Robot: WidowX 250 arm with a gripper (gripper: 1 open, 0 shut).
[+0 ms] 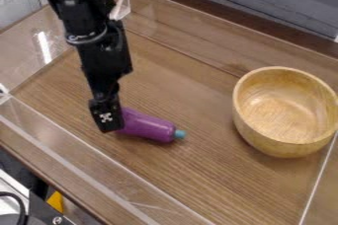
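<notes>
A purple object (pixel 150 128) with a teal tip lies on the wooden table, pointing toward the lower right. My black gripper (pixel 109 112) hangs low over its left end, fingers open. Its fingertips cover part of that end; whether they touch it I cannot tell.
A large light wooden bowl (pixel 282 108) stands to the right. The back of the table (pixel 211 32) is bare up to a grey wall. The front left edge has cables and a yellow item beyond it.
</notes>
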